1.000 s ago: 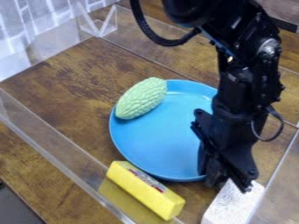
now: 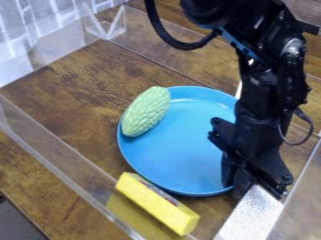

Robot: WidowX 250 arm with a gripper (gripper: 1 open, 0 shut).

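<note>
My black gripper [image 2: 245, 161] reaches down at the right rim of a blue plate [image 2: 170, 150], low over a white block [image 2: 249, 220] at the bottom right. The fingertips are dark and partly hidden, so I cannot tell how the fingers stand or whether they touch the block. A pale green textured object [image 2: 145, 111] rests on the plate's left side. A yellow block [image 2: 157, 204] lies in front of the plate.
A clear plastic wall runs along the left and front of the wooden surface [image 2: 75, 84], whose upper left is bare. A white grid-like object [image 2: 32, 23] stands at the back left.
The gripper has shifted slightly around the plate's right rim. The white block's visible position and angle differ a little since about a second ago.
</note>
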